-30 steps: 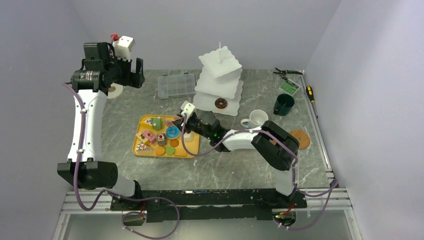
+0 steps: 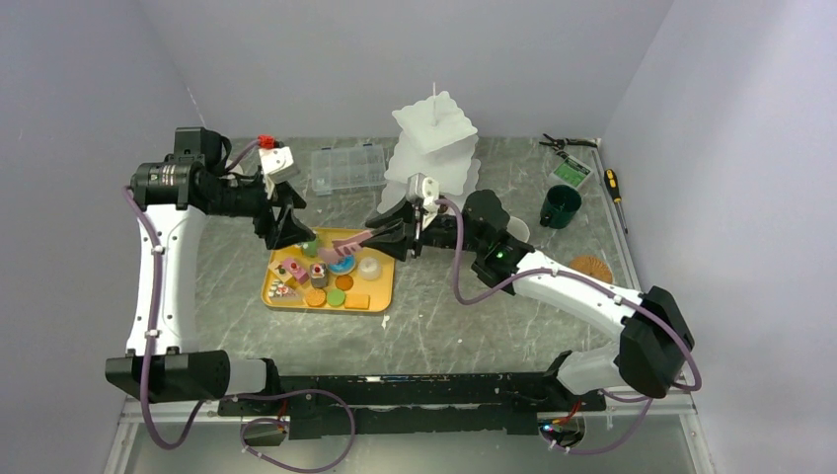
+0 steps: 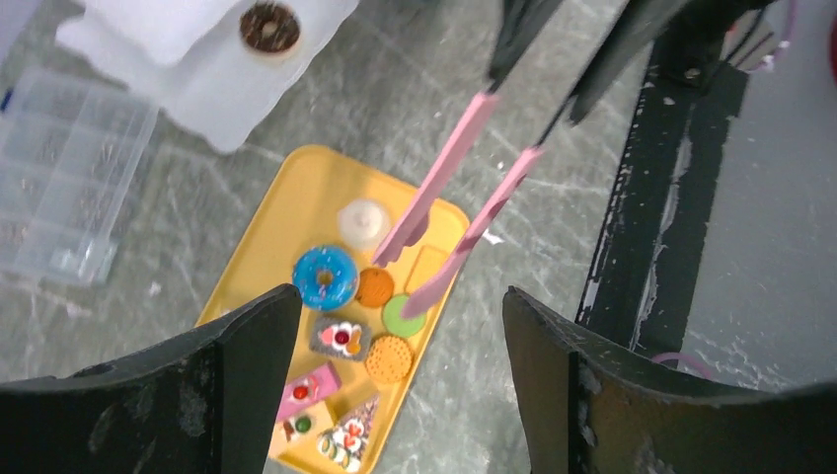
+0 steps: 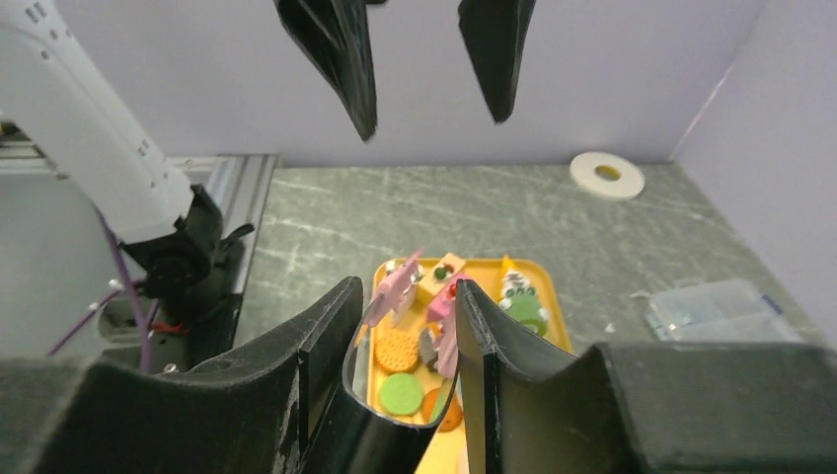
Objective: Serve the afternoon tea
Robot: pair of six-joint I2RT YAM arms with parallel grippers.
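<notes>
My right gripper [image 2: 380, 237] is raised above the yellow tray [image 2: 375, 301] of pastries, shut on pink tongs [image 2: 350, 247], whose two arms show apart in the left wrist view. My left gripper [image 2: 286, 232] hangs just left of the tongs' tips, its fingers spread with nothing between them. On the tray are a blue donut [image 3: 325, 278], a white round piece [image 3: 363, 223], cake pieces [image 3: 341, 338] and several flat biscuits [image 3: 388, 358]. A white tiered stand [image 2: 434, 128] stands behind, with a chocolate donut [image 3: 270, 28] on it.
A clear plastic box [image 2: 347, 168] lies at the back. At right are a dark green mug [image 2: 561, 205], pliers [image 2: 566, 143], a screwdriver [image 2: 614, 197] and a round coaster [image 2: 590, 267], with a white cup partly hidden behind the right arm. The front table is clear.
My right gripper has lifted the tongs from the tray, and its arm has swung up and rightward. My left gripper has come down and right toward the tongs.
</notes>
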